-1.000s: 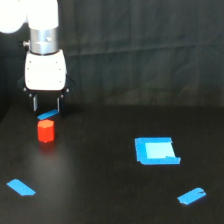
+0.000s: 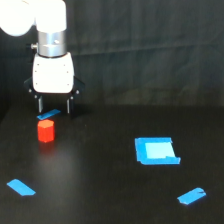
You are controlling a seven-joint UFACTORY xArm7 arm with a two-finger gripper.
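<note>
A small red block stands on the dark table at the left. Behind and above it hangs my gripper, its two fingers pointing down and spread apart. Nothing shows between them, and the gripper is apart from the block. Toward the right lies a square outlined in blue tape with a white patch inside it.
Strips of blue tape lie on the table: one at the front left, one at the front right, and one just behind the block. The middle of the table is clear. A dark curtain closes off the back.
My gripper has shifted a little to the right and slightly lower in the view. The red block and the taped square have not moved.
</note>
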